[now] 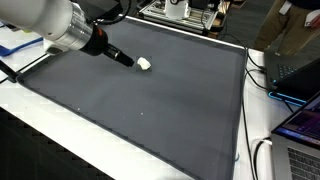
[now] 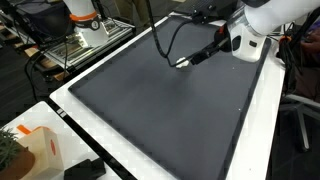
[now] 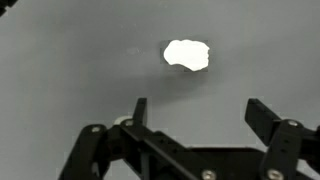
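A small white piece [image 1: 144,63] with an uneven outline lies on the dark grey tabletop [image 1: 190,105]. It appears bright and flat ahead of the fingertips in the wrist view, as a white blob [image 3: 187,54]. My gripper is open, with only bare tabletop between its fingers. In exterior view 1 the gripper's tip [image 1: 129,63] is just left of the white piece, apart from it. Exterior view 2 shows the piece [image 2: 182,64] close by the gripper's end. Partly behind the left finger is a small pale spot [image 3: 122,120] that I cannot identify.
Laptops [image 1: 296,78] stand beyond the table's right side in exterior view 1. A potted plant [image 2: 12,152] and an orange-and-white device [image 2: 40,150] are off the near left corner in exterior view 2. Most of the tabletop is clear.
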